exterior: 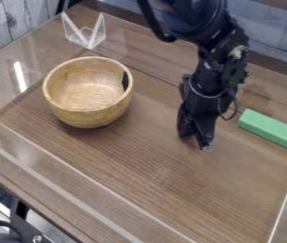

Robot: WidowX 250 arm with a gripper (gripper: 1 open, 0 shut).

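My black gripper (199,134) hangs low over the middle of the wooden table (133,190), its fingertips pointing down at or just above the surface. It is shut, and I can make out nothing between its fingers. A round wooden bowl (86,110) sits to the left of the gripper, apart from it. A green block (272,130) lies to the right, also apart.
A clear plastic stand (86,31) stands at the back left near the table's edge. The front half of the table is bare. A dark cable lies off the table at the lower left.
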